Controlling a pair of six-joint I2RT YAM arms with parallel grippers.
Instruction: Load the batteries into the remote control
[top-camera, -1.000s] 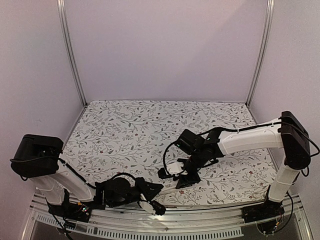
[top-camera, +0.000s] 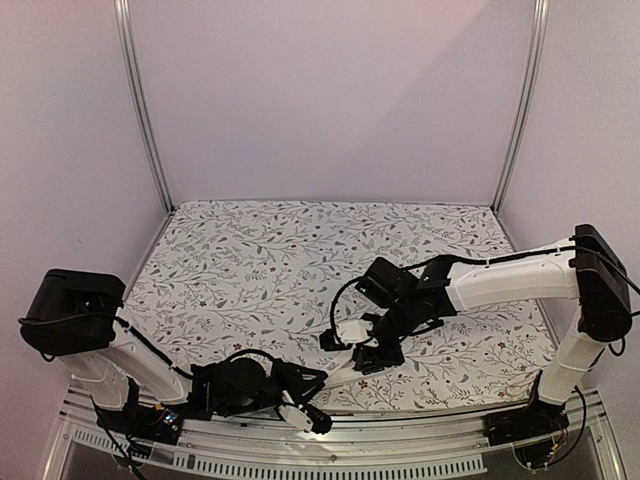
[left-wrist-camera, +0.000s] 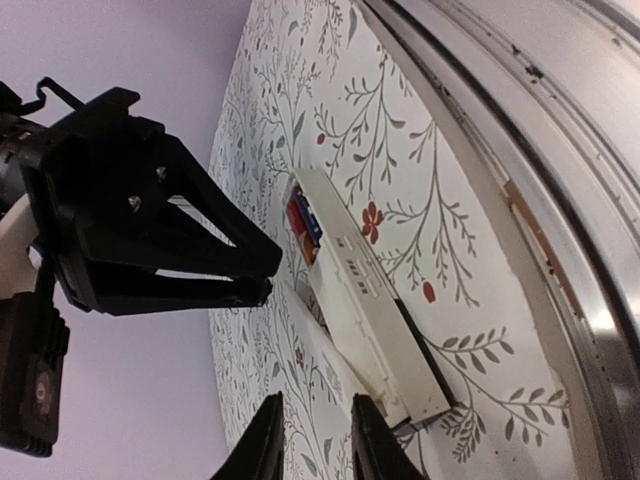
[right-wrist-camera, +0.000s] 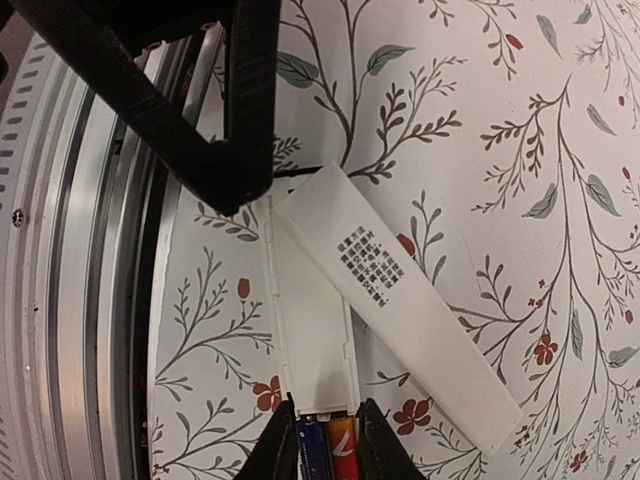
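Note:
The white remote (left-wrist-camera: 375, 300) lies on the floral surface with its back compartment exposed. A blue battery (right-wrist-camera: 314, 445) and a red-orange one (right-wrist-camera: 345, 445) sit side by side at one end of it. The white cover (right-wrist-camera: 390, 305) lies slanted along the remote, partly over its far end. In its wrist view, my right gripper has its fingertips close together at the battery end; what lies between them is hard to tell. My left gripper is part open near the opposite end, with nothing visible between its fingers.
The metal front rail (left-wrist-camera: 590, 240) runs close along the remote. The back of the floral table (top-camera: 330, 230) is clear.
In the top view, my right arm has shifted slightly toward the right. The left arm looks almost unchanged.

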